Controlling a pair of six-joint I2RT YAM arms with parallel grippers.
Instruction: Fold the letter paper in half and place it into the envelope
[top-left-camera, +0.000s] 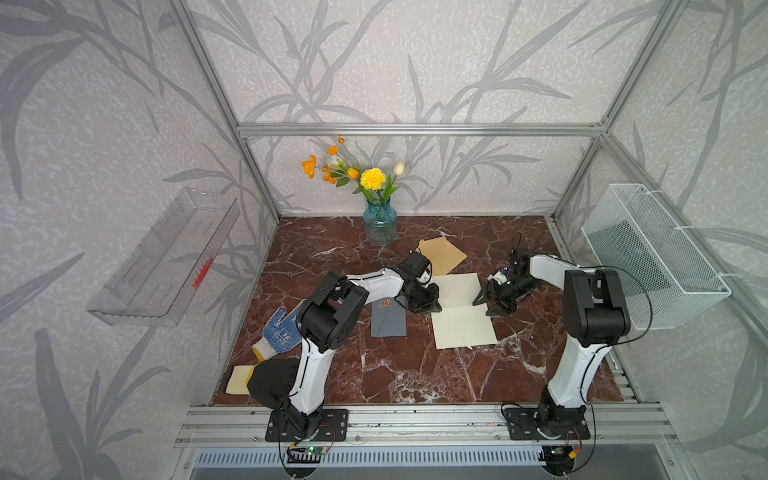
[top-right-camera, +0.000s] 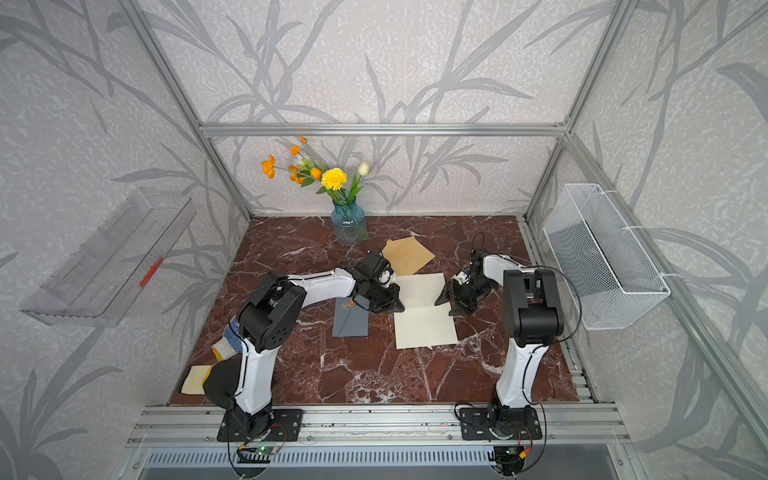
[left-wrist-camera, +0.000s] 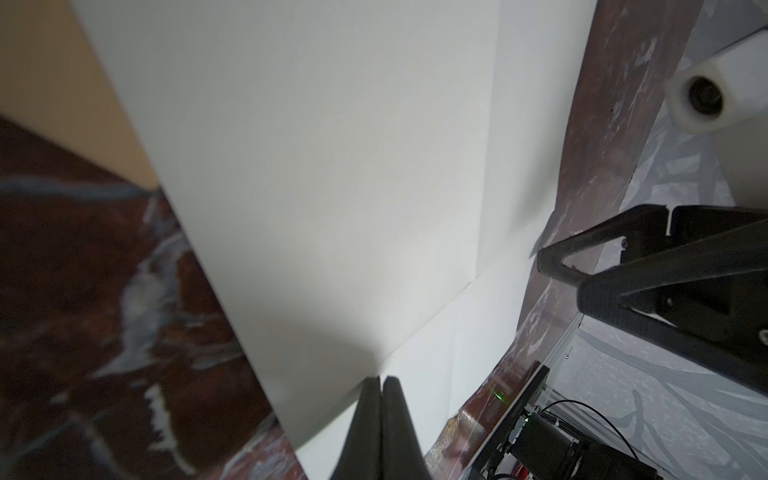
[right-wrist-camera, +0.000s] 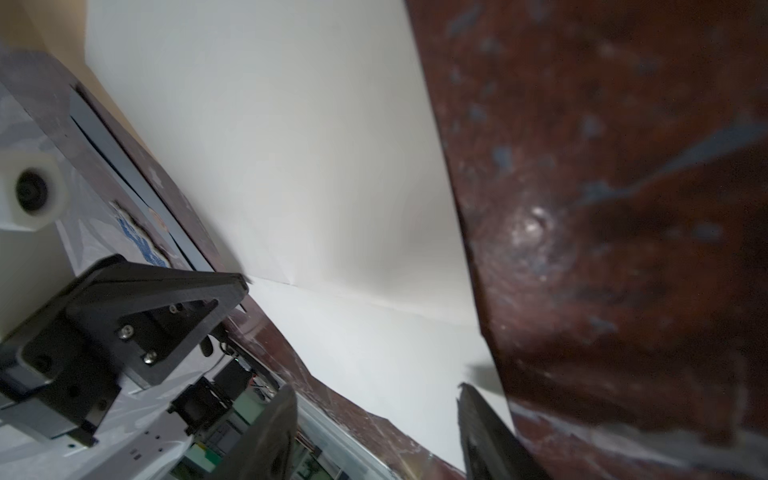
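Observation:
The cream letter paper (top-left-camera: 465, 326) lies opened out on the table, a crease running across its middle. At its left edge, by the crease, my left gripper is shut, its tips over the sheet; no paper clearly shows between them. Beside the right edge, also level with the crease, my right gripper stands part open, one finger over the sheet and the other near its edge. A tan envelope (top-left-camera: 444, 254) lies behind the paper. To the left is a blue-grey envelope (top-left-camera: 389, 323) with an orange mark, partly hidden by my left arm.
A glass vase (top-left-camera: 380, 223) of flowers stands at the back. A blue glove (top-left-camera: 281, 330) lies at the left front. Wire basket (top-left-camera: 656, 264) and clear bin (top-left-camera: 164, 264) hang at the sides. The table's front middle is clear.

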